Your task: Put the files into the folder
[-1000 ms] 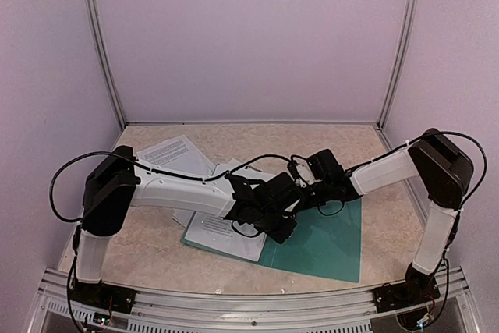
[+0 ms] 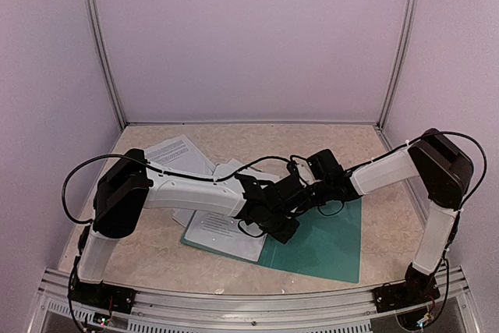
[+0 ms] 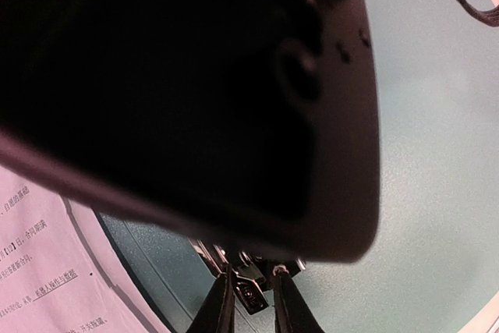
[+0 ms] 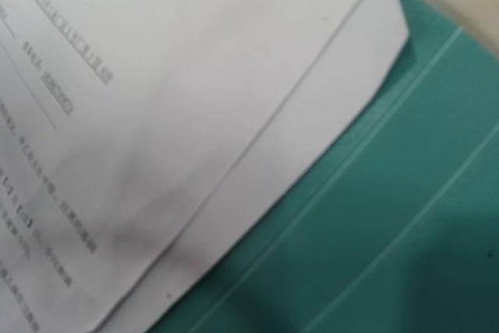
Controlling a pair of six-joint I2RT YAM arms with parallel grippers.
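The open green folder [image 2: 320, 247] lies on the table, with white papers [image 2: 218, 239] on its left half, also along the left of the left wrist view [image 3: 39, 263]. My left gripper is part open at the folder's middle, its fingers either side of a dark metal clip [image 3: 248, 292]; whether it grips that is unclear. My right gripper [image 2: 312, 189] is at the folder's upper part, close beside the left one, its fingers hidden. In the right wrist view, stacked sheets [image 4: 195, 99] lie on green card [image 4: 413, 232].
More loose sheets [image 2: 171, 151] lie at the back left, partly under my left arm. Both arms crowd over the folder's middle. Bare table [image 2: 390, 255] shows at the right and along the front and back.
Since a second ago my left arm and gripper have shifted slightly to the right. The right arm shows no visible change, nor do the folder and papers.
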